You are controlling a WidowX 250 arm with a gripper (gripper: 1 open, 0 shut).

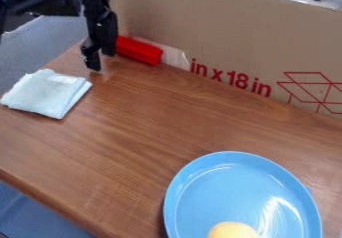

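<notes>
The black gripper (96, 56) is at the upper left, low over the wooden table beside a red cylindrical object (140, 50) lying against the cardboard. Whether its fingers are open or shut is unclear. A folded pale cloth (47, 93) lies left of and nearer than the gripper. A blue plate (201, 204) at the lower right holds a pale yellow round item (233, 232), cut off by the frame's bottom edge.
A cardboard wall (254, 42) with red print runs along the back of the table (134, 142). The middle of the table is clear. The table's edge runs down the left side.
</notes>
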